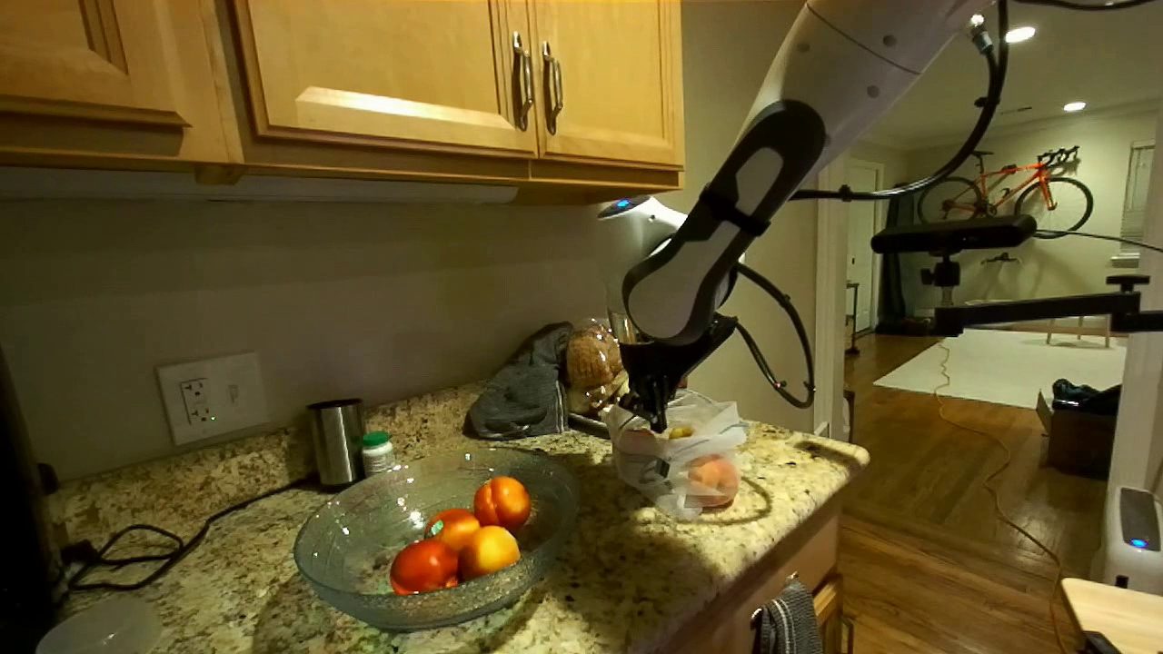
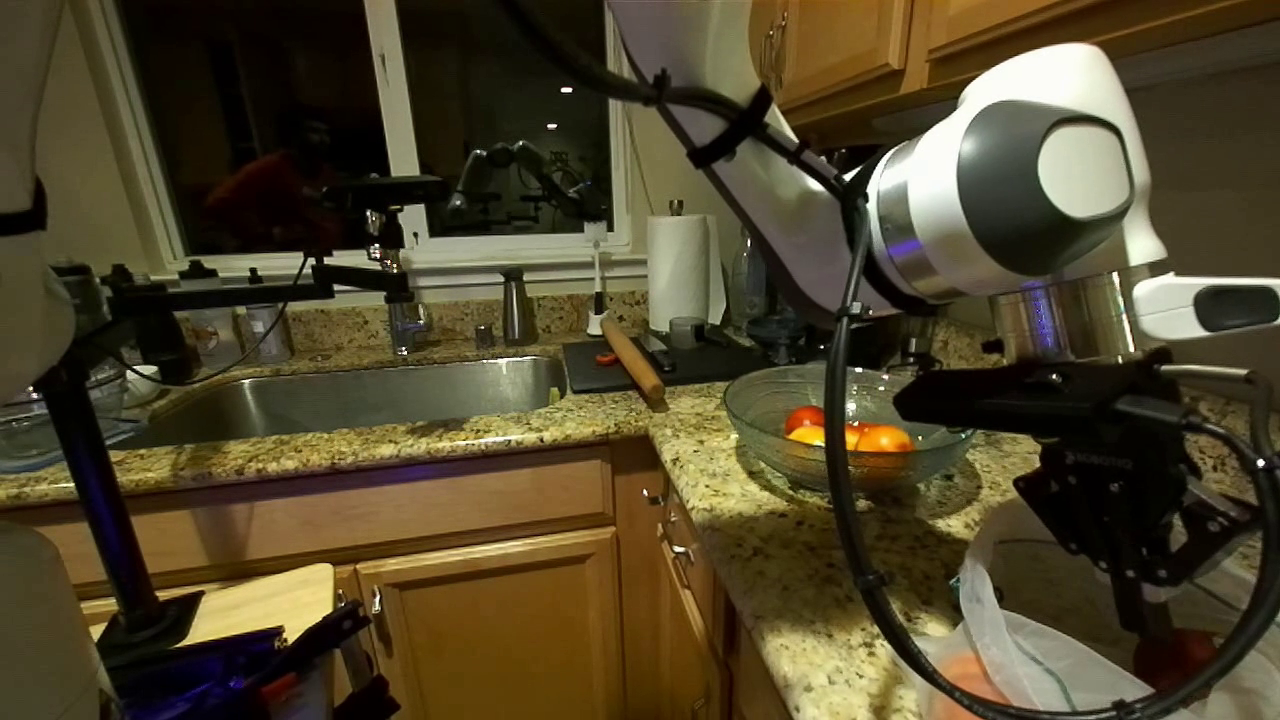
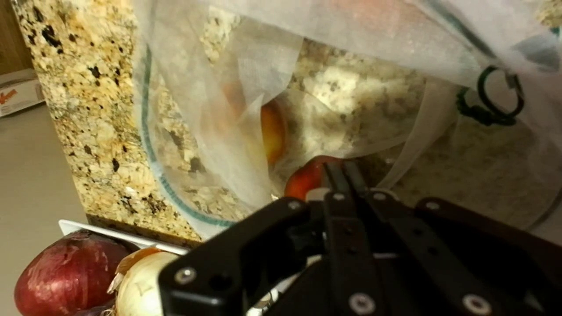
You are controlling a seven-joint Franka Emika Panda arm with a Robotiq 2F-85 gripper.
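Observation:
My gripper [image 1: 657, 420] points down into a clear plastic bag [image 1: 645, 463] on the counter. In the wrist view, the fingers [image 3: 337, 176] stand almost together over a red fruit [image 3: 306, 178]; whether anything is pinched between their tips cannot be made out. Another orange-red fruit [image 3: 272, 134] lies inside the bag, partly behind its folded plastic. A peach-coloured fruit [image 1: 714, 480] shows through the bag's side in exterior view 1. To the left, a glass bowl [image 1: 338, 550] holds several red and yellow-orange fruits [image 1: 503, 502].
Onions [image 3: 68, 274] sit in a white tray beside the bag. Behind it are a dark cloth [image 1: 521, 387] and bagged bread [image 1: 591, 354]. A steel cup [image 1: 335, 441] and a white bottle [image 1: 377, 452] stand behind the bowl. Bare counter lies between bowl and bag.

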